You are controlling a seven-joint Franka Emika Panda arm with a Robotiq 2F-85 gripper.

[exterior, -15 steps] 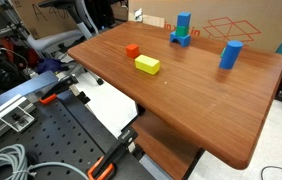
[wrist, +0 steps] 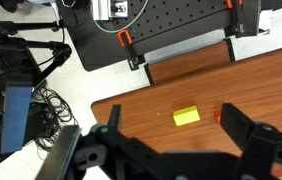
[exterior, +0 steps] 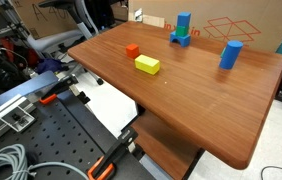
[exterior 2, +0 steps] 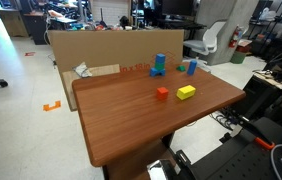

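Observation:
A yellow block [exterior: 147,64] lies flat on the brown table [exterior: 196,95], with a small red cube [exterior: 132,50] beside it. Farther back stands a stack [exterior: 182,30] with a blue top, a green middle and a wider blue foot. To its right is an upright blue cup-like cylinder [exterior: 230,55]. From above, the wrist view has the yellow block [wrist: 187,115] and, near it, the red cube [wrist: 219,117], partly cut off by a dark finger. My gripper is open, its dark fingers wide apart with nothing held; neither exterior view shows it clearly.
A tan panel [exterior 2: 111,50] stands along the table's far side. A dark perforated bench [exterior: 41,140] with orange-handled clamps [exterior: 103,170] lies along the near side, separated from the table by a gap. Much of the tabletop [exterior 2: 116,115] is bare.

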